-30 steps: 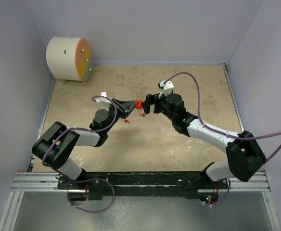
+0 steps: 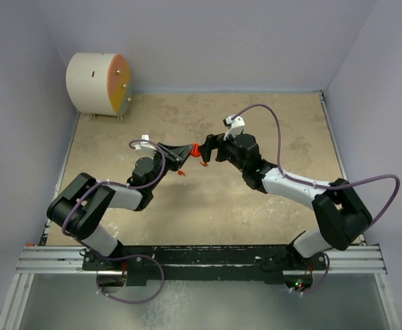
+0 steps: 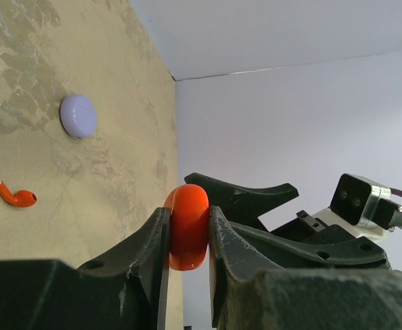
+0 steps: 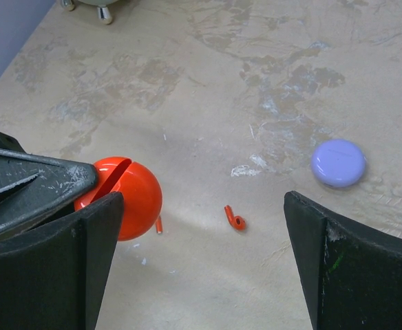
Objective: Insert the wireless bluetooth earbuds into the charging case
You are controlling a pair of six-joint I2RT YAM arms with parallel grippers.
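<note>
My left gripper (image 2: 190, 150) is shut on the glossy red-orange charging case (image 3: 188, 234), holding it above the table. A dark slot line crosses the case's rounded end in the right wrist view; it looks closed. To the case's right, my right gripper (image 2: 213, 147) stands open. Its left finger (image 4: 94, 254) overlaps the case in the right wrist view; whether they touch I cannot tell. Two orange earbuds lie on the table below: one earbud (image 2: 181, 172) left of the other earbud (image 2: 204, 163). In the left wrist view only one earbud (image 3: 15, 195) shows.
A lilac rounded disc (image 4: 339, 163) lies on the table beyond the earbuds; in the top view it is hidden. At the back left stands a white drum-shaped object (image 2: 94, 84) with a coloured front. The front of the table (image 2: 201, 220) is clear.
My right arm has shifted slightly left, its gripper still open. The case, held in my left gripper, has moved a touch left too. Both earbuds lie where they were.
</note>
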